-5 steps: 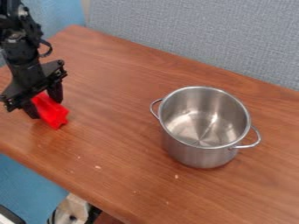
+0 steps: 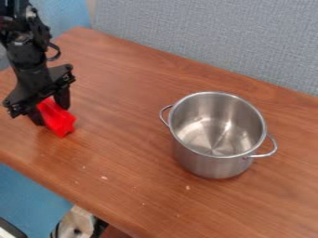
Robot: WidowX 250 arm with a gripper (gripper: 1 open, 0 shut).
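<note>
My black gripper is low at the left of the wooden table, over a red object that sits between and just beside its fingers. The gripper hides part of the red object, and I cannot tell whether the fingers are closed on it. A steel pot with two handles stands empty at the right of the table, well apart from the gripper.
The wooden table is clear between the red object and the pot. A grey padded wall runs along the back. The table's front left edge drops to a blue surface.
The gripper has shifted very slightly, with little visible movement of the red object. The pot has not moved.
</note>
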